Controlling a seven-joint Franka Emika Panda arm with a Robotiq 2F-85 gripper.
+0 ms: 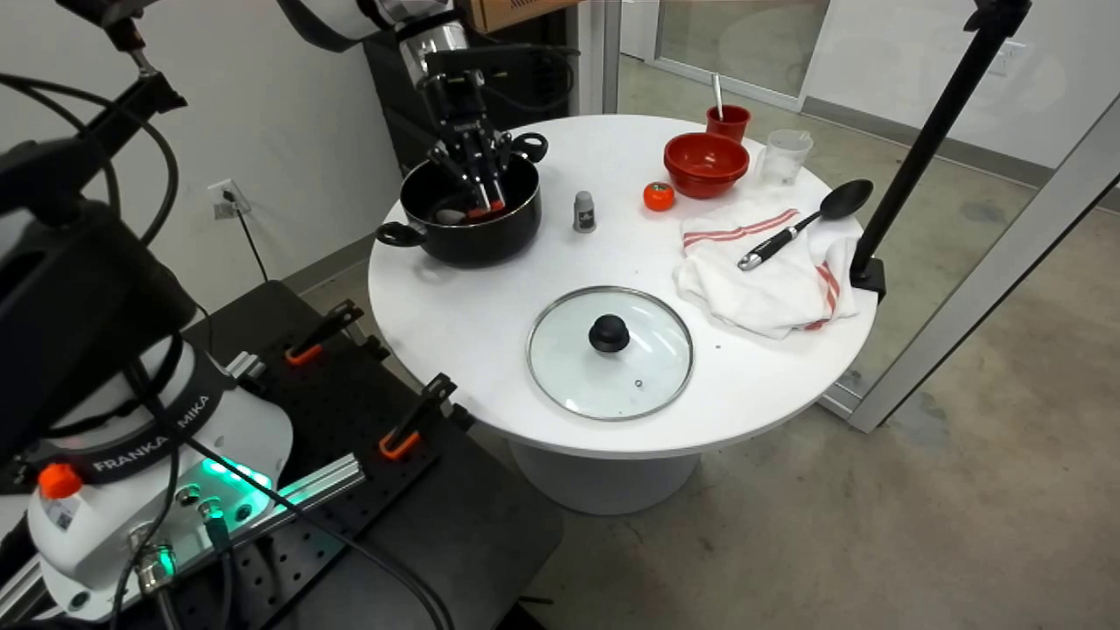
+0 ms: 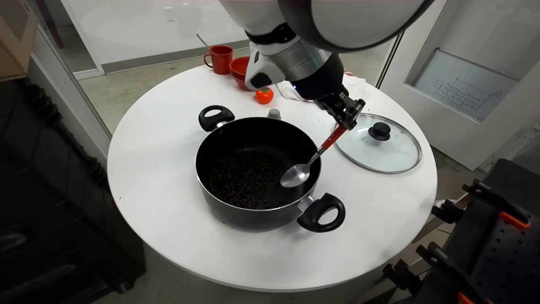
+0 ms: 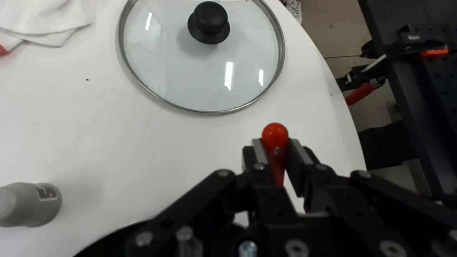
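Observation:
My gripper (image 2: 348, 121) is shut on the red handle of a metal spoon (image 2: 295, 175). In exterior view 2 the spoon slants down, its bowl over the inside of a black pot (image 2: 248, 218) near the right wall. Dark bean-like pieces (image 2: 243, 177) cover part of the pot's floor. Whether the spoon's bowl touches them or holds any, I cannot tell. From the wrist, the round end of the red handle (image 3: 275, 139) shows between the fingers, while the spoon's bowl is hidden.
A glass lid (image 1: 572, 362) lies flat near the table's front. Beside the pot stands a grey shaker (image 1: 584, 212). Farther off are a tomato (image 1: 658, 196), red bowls (image 1: 705, 166), a red mug (image 1: 726, 122), a clear cup (image 1: 785, 157) and a towel (image 1: 735, 283) bearing a black spoon (image 1: 846, 199).

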